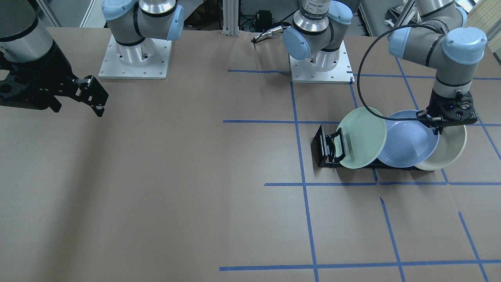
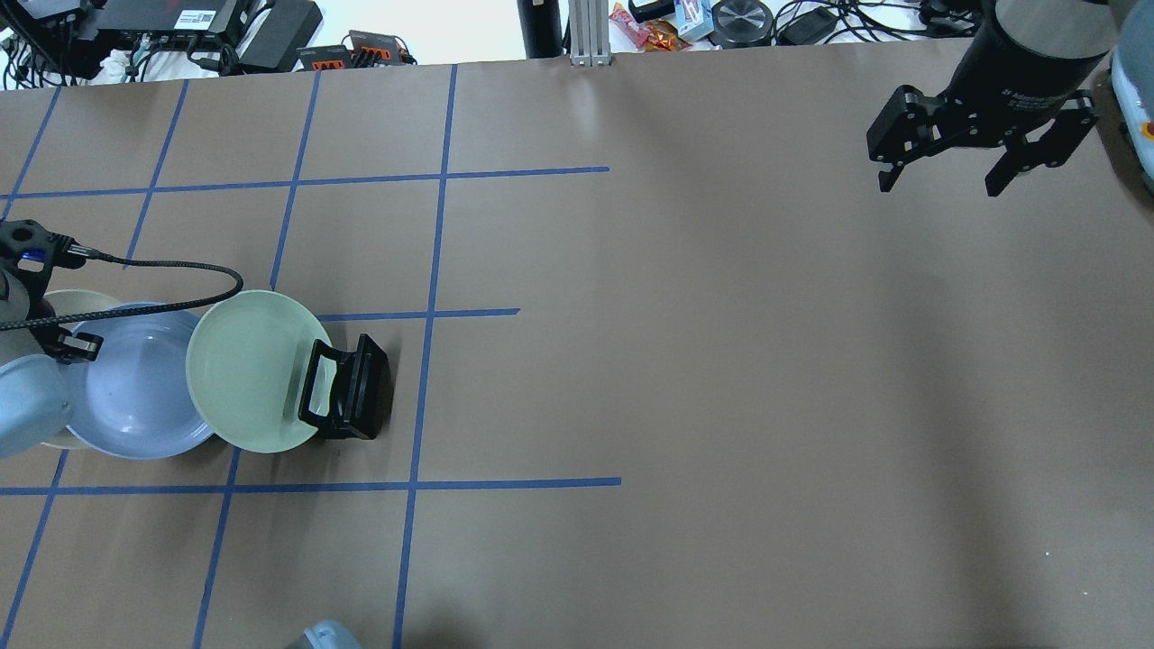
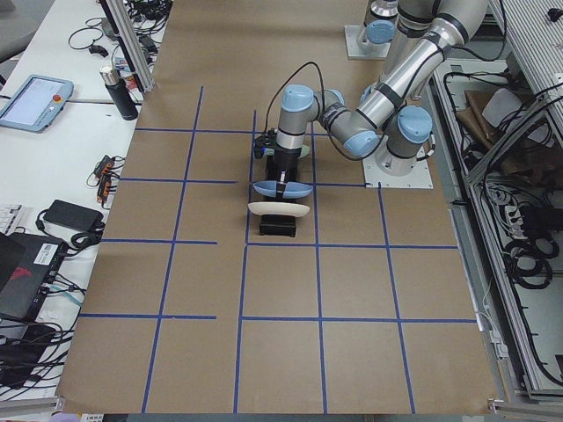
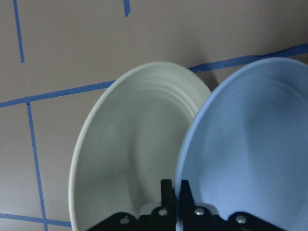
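Note:
A black dish rack (image 1: 324, 148) holds a pale green plate (image 1: 359, 141), a blue plate (image 1: 406, 145) and a cream plate (image 1: 448, 150), standing in a row. My gripper is at the top rim of the blue plate, as the left wrist view shows. Its fingertips sit close together with that rim between them, so it looks shut on the blue plate. The cream plate lies just beside it. In the top view the gripper (image 2: 70, 346) is over the blue plate, partly hidden by the arm.
A second arm's black gripper (image 2: 941, 141) hangs at the far side, away from the rack. More arm bases (image 1: 134, 70) stand at the back. The table between is bare, with blue tape lines.

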